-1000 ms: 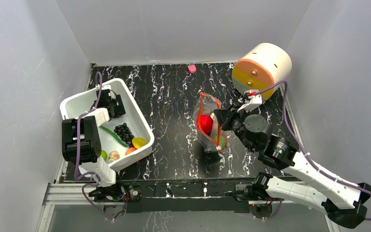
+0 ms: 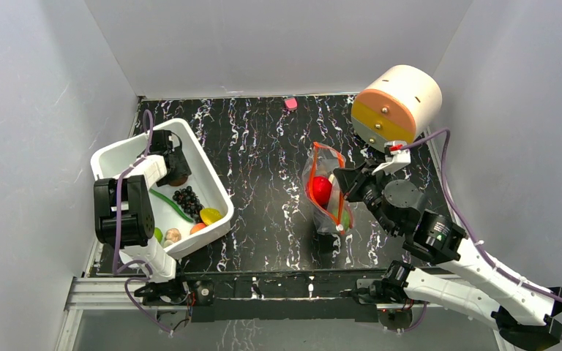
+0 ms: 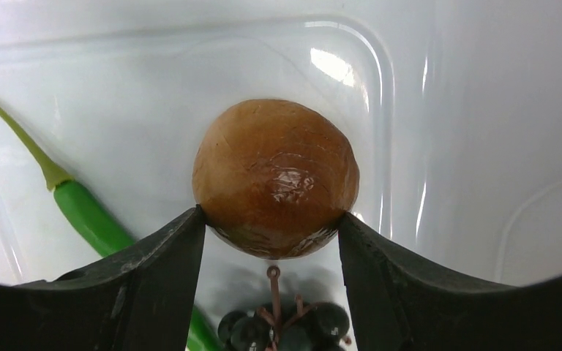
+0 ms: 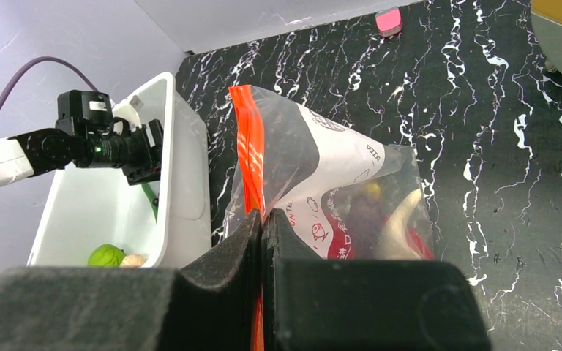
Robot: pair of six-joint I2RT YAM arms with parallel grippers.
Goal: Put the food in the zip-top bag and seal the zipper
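A brown bun (image 3: 276, 175) lies in the white bin (image 2: 214, 178), also in the top view as a brown patch (image 2: 179, 180). Reaching down over it, my left gripper has its fingertips apart, one against each lower side of the bun; whether they pinch it is unclear. My right gripper is shut on the rim of the clear zip top bag (image 4: 322, 157), beside its orange zipper strip (image 4: 249, 146). From above, the bag's mouth gapes, and a red food item (image 2: 322, 190) and a green one (image 2: 345, 218) show inside.
Also in the bin are dark grapes (image 2: 188, 201), a green pepper (image 2: 170, 205), a yellow item (image 2: 210, 216) and an orange one (image 2: 198, 228). A pink block (image 2: 290, 104) sits at the back. A large cylinder (image 2: 402, 102) stands back right. Dark table between bin and bag is clear.
My right gripper has moved a little to the right, and the bag has shifted with it. Slight motion shows at my left gripper; more of the brown bun is visible beneath it now.
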